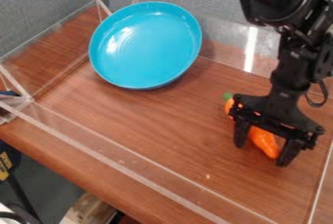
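Note:
My black gripper (266, 140) is low over the wooden table at the right, straddling an orange carrot (264, 142) that lies on the surface with its green top pointing toward the back. The fingers are on either side of the carrot; whether they press on it is unclear. A blue round plate (144, 45) lies at the back left.
The wooden table (156, 150) is clear in the middle and front, with clear panels or tape lines along its edges. Grey padded walls stand behind. Off the left edge are some dark and metal items.

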